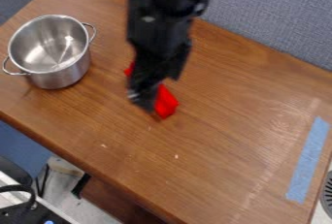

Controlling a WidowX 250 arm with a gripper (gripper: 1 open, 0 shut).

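Note:
My gripper (158,65), dark and blurred, hangs from the top of the camera view over a red bar (166,102). The bar lies on the wooden table (234,141) and is largely hidden behind the gripper. The blur keeps the fingers' opening from being clear.
A steel pot (49,51) with wire handles stands at the left. A light blue strip (306,160) runs along the right edge of the table. The grey padded backdrop (275,13) borders the back. The right and front of the table are clear.

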